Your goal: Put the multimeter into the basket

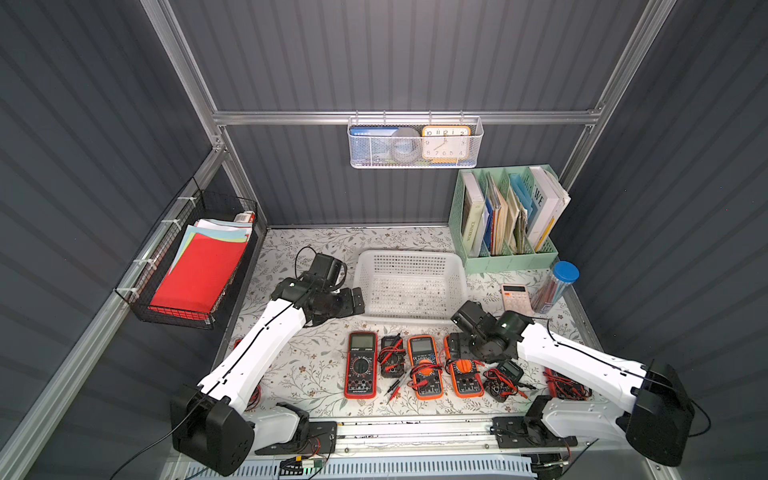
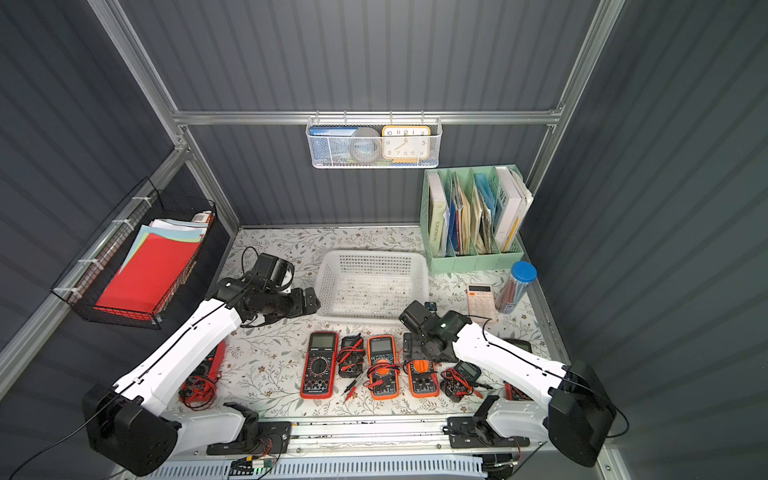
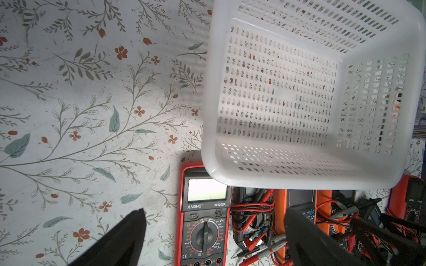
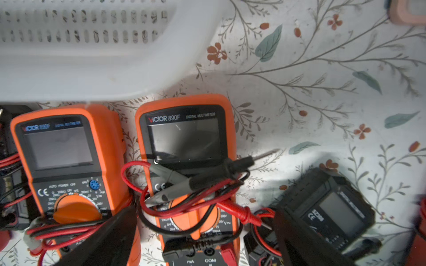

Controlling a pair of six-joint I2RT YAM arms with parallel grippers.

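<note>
The empty white basket (image 1: pixel 410 284) sits at mid-table. In front of it stand several multimeters: a large red and black one (image 1: pixel 361 365) at left, a small black one (image 1: pixel 392 357) with red leads, and two orange ones. In the right wrist view, the right-hand orange multimeter (image 4: pixel 186 137), its leads coiled across the dial, lies between the spread fingers of my open right gripper. The other orange multimeter (image 4: pixel 62 155) lies to its left. My left gripper is open beside the basket's left side, its fingers apart with nothing held.
A small black meter (image 4: pixel 328 210) lies right of the orange ones. At the back right stand a green file holder (image 1: pixel 512 260) and a blue-lidded jar (image 1: pixel 552 292), with a pink calculator (image 1: pixel 517 297) nearby. The table left of the basket is clear.
</note>
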